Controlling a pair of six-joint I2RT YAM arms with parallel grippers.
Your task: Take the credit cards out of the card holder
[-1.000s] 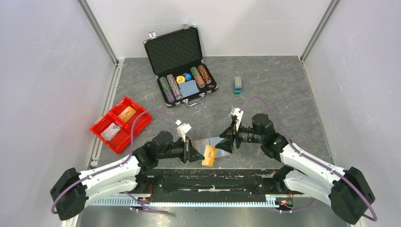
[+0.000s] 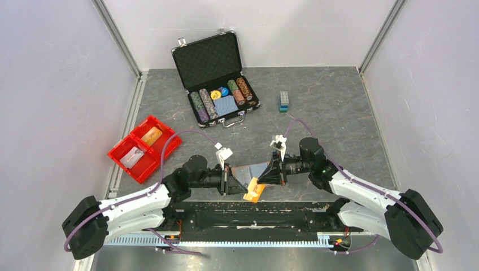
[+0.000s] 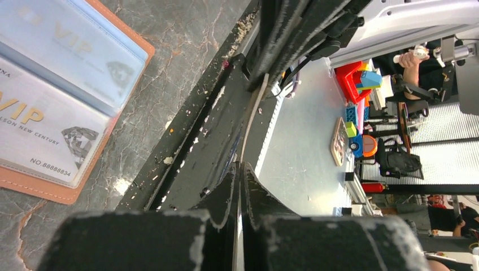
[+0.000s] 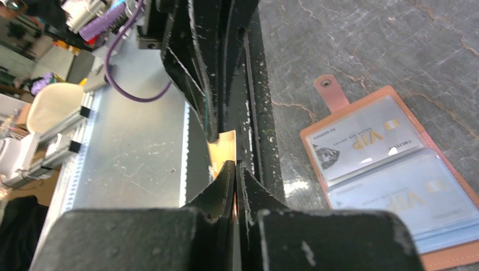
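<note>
The gold card (image 2: 253, 190) is upright between my two grippers. My left gripper (image 2: 243, 189) is shut on one edge of it; in the left wrist view the card (image 3: 254, 113) shows as a thin edge between the fingertips. My right gripper (image 2: 258, 182) is shut at its opposite edge, seen also in the right wrist view, where the card (image 4: 222, 148) rises from the fingertips. The open card holder (image 4: 349, 108) lies on the table beside them, with translucent sleeves and silver VIP cards showing in it.
A red divided tray (image 2: 144, 165) with cards is at left. An open chip case (image 2: 206, 59) stands at the back, and a small stacked block (image 2: 283, 101) lies back right. The middle table between them is clear. The table's front edge runs just below the grippers.
My right gripper has moved in to the card and closed at its edge. The card and my left gripper have shifted slightly to the right.
</note>
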